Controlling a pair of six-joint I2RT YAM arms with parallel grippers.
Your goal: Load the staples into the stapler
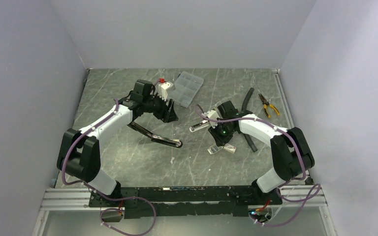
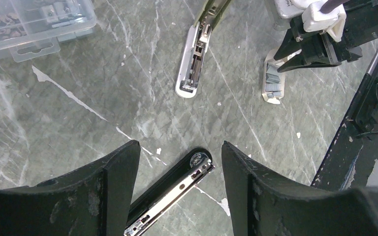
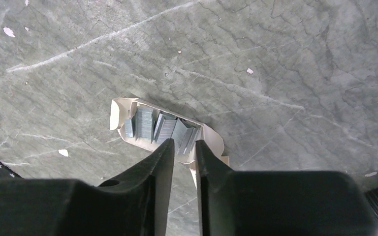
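Note:
A small pale box holding several grey staple strips lies on the table, also visible in the left wrist view as a box (image 2: 265, 82). Just over its right end is my right gripper, its fingers partly apart with no staples seen between them. A black stapler (image 1: 166, 142) lies unfolded in front of my left gripper (image 1: 170, 116). That gripper is wide open above the stapler's rounded end (image 2: 200, 153) and empty. A second stapler (image 2: 192, 71), white and olive, also stands opened; the right arm partly covers it in the top view.
Behind the left gripper sits a clear compartment case (image 1: 187, 87). A dark bar (image 1: 249, 142) and yellow-handled pliers (image 1: 269, 105) lie at the right. Bare tabletop (image 1: 192, 167) spreads across the front middle.

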